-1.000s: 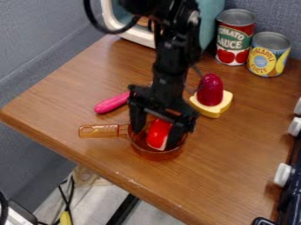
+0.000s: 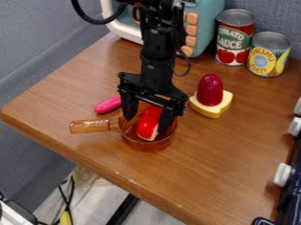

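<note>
A brown translucent pot (image 2: 154, 142) with a handle pointing left stands near the table's front. A red and white object (image 2: 148, 123) is inside it. My black gripper (image 2: 150, 111) is over the pot, its fingers around or just above the red object; whether they grip it is unclear.
A pink cylinder (image 2: 108, 105) lies left of the pot. A red object (image 2: 210, 89) stands by a yellow block (image 2: 212, 107) to the right. Two cans (image 2: 234, 35) and a teal appliance stand at the back. The table (image 2: 65, 92) is clear at left.
My gripper has risen slightly and shifted left, and the red object in the pot appears shifted slightly left with it.
</note>
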